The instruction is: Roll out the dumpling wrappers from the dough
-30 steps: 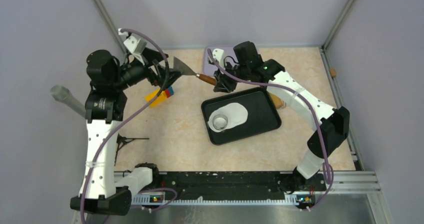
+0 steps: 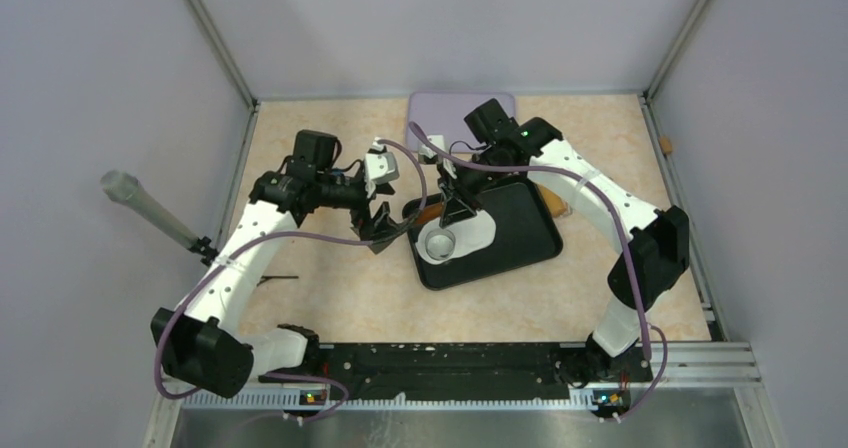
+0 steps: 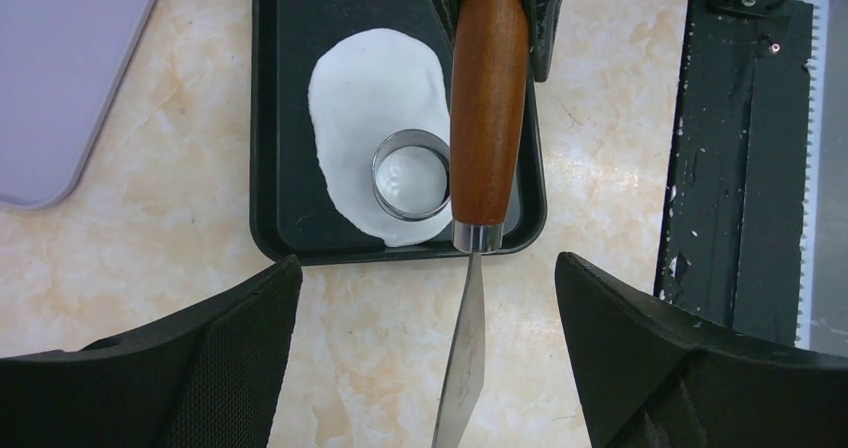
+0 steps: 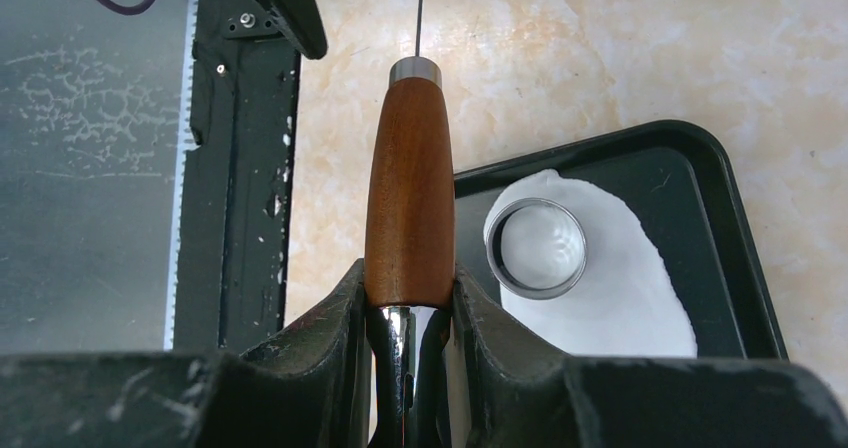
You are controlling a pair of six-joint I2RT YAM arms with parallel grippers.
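A wooden-handled scraper (image 3: pixel 488 108) is held by its steel-capped end in my right gripper, which is shut on it above the tray; its blade points toward my left gripper. That left gripper is open, its two fingers either side of the blade in the left wrist view, with no visible contact. Below lies a dark tray (image 4: pixel 720 238) with a flattened white sheet of dough (image 3: pixel 360 88) on it. A metal ring cutter (image 4: pixel 535 283) rests on the dough.
A lilac board (image 2: pixel 460 108) lies behind the tray, and an orange item (image 2: pixel 551 202) sits at its right, partly hidden. Bare table shows at the front. A grey cylinder (image 2: pixel 150 208) stands at the far left.
My left gripper has moved right and down toward the scraper from the back left. My right gripper, holding the scraper, has moved down over the tray from farther back.
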